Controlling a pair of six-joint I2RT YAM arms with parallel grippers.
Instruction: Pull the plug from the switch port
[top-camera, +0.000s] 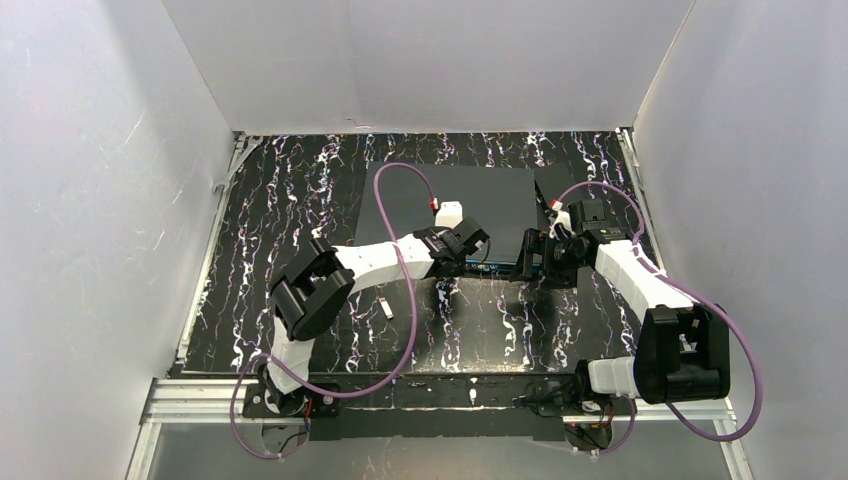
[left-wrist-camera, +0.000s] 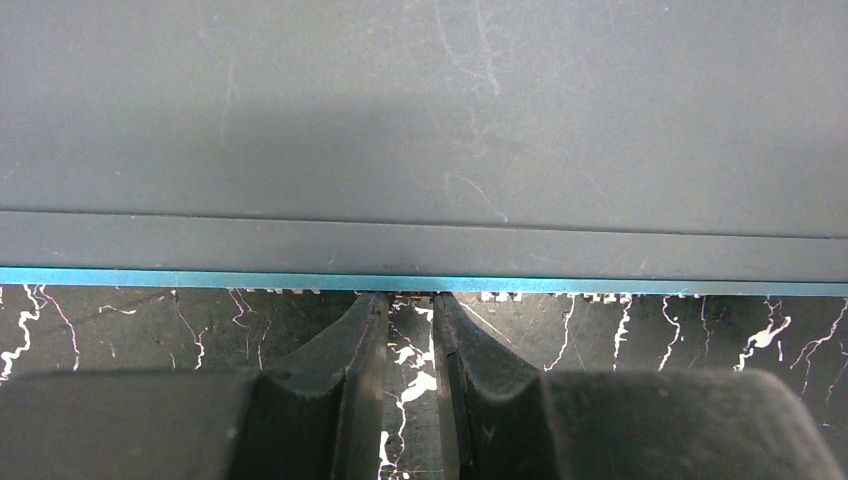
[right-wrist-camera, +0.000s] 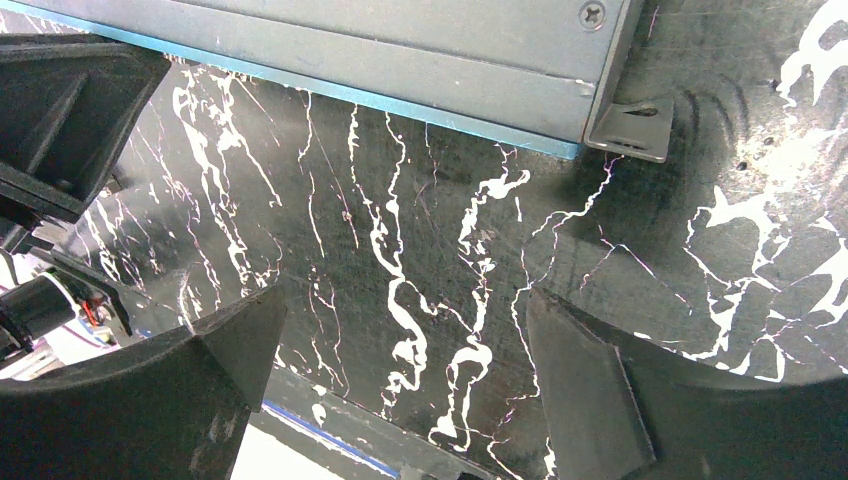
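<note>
The dark grey switch (left-wrist-camera: 420, 120) spans the left wrist view, its blue front edge running across just above my left fingertips. My left gripper is narrowly open at that edge; bare marbled table shows through the slim gap, with no plug visible between the fingers. No plugged port can be made out, as the front face is hidden from above. At the switch's right end, my right gripper stands wide open over bare table. A small white piece (top-camera: 386, 308), perhaps a plug, lies on the table in front of the switch, left of my left gripper.
Purple cables loop over both arms, the left cable (top-camera: 413, 300) crossing in front of the left forearm. A metal bracket (right-wrist-camera: 635, 130) juts from the switch's right end. The black marbled table (top-camera: 480, 335) is clear between the arms except for the small white piece.
</note>
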